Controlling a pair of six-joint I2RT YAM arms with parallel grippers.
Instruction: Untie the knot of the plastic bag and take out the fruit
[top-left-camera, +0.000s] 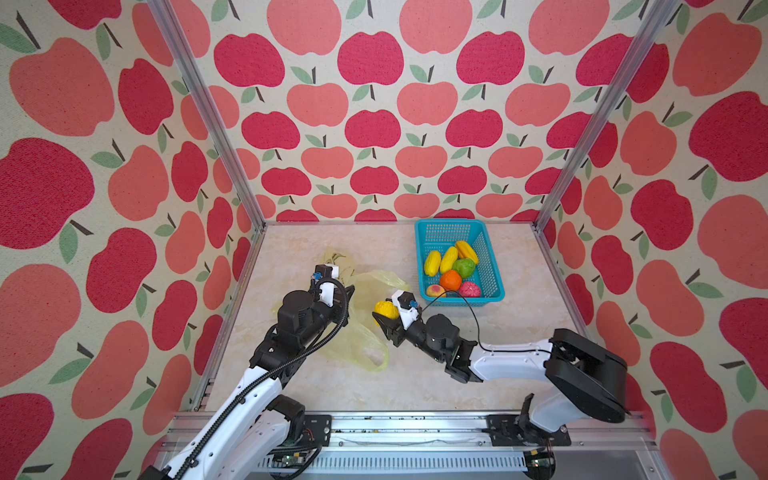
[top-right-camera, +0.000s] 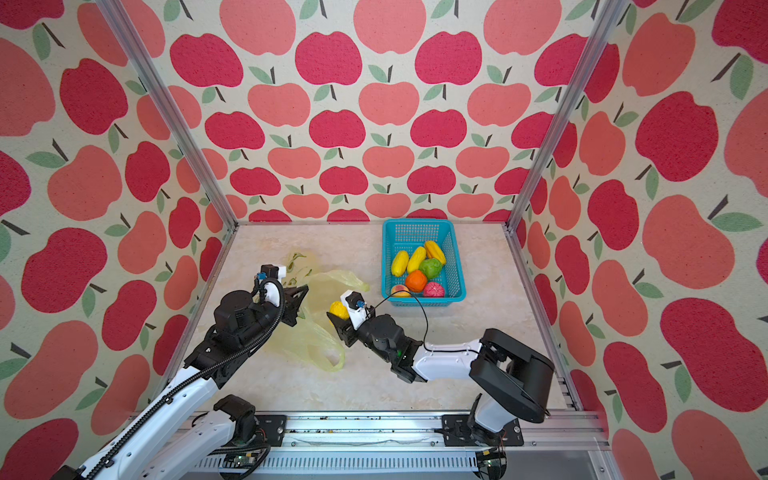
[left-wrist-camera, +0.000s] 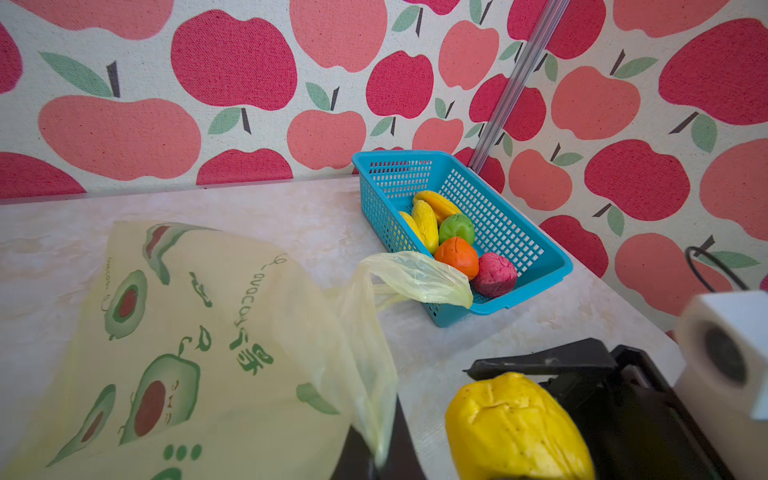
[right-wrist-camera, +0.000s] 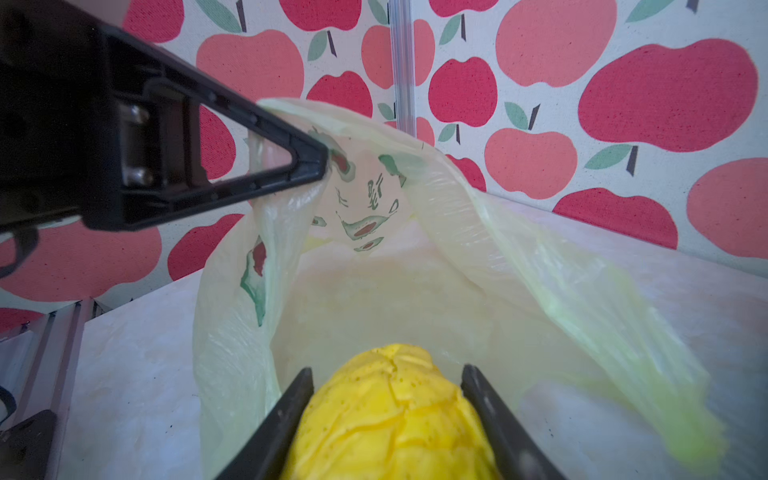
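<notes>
The pale yellow plastic bag (left-wrist-camera: 224, 344), printed with avocados, spreads across the table with its mouth open toward the right. My left gripper is shut on a gathered fold of its upper rim and holds the mouth raised. Just outside that mouth, my right gripper is shut on a yellow fruit (right-wrist-camera: 392, 424), with a finger on either side of it. In the left wrist view, the same yellow fruit (left-wrist-camera: 516, 432) hangs clear of the bag. No knot shows. The bag's deep inside is partly hidden by the fruit and the bag's film.
A teal basket (top-left-camera: 489, 240) stands at the back right, holding several fruits: yellow ones, a green one, an orange (top-left-camera: 450, 280), a peach (top-left-camera: 435, 290) and a pink one (top-left-camera: 470, 289). The table right of it is bare.
</notes>
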